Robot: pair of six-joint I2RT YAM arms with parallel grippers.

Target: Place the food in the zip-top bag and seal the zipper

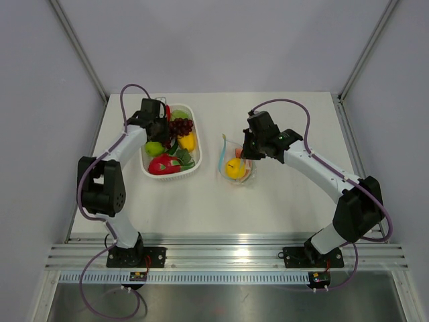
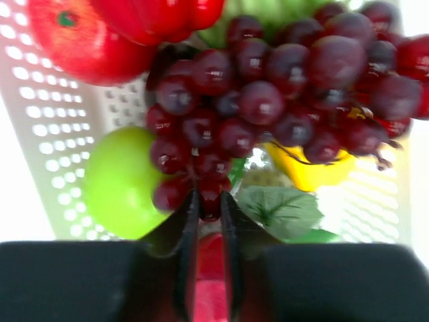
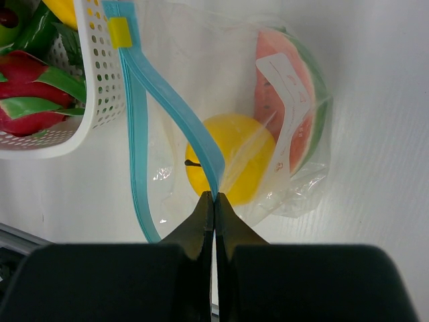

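The white basket point(image 1: 169, 174) holds grapes point(image 2: 261, 100), a green apple point(image 2: 120, 181), red peppers point(image 2: 161, 17), a yellow item point(image 2: 315, 171) and leafy greens point(image 2: 275, 208). My left gripper is shut over the grapes, with a grape at its tips; whether it is held is unclear. The clear zip bag point(image 3: 308, 188) contains a yellow fruit point(image 3: 238, 168) and a watermelon slice point(image 3: 301, 80). My right gripper is shut at the blue zipper strip point(image 3: 174, 107), pinching the bag's edge.
The white table point(image 1: 201, 208) is clear in front of the basket and bag and to the right. The metal rail point(image 1: 221, 255) runs along the front edge.
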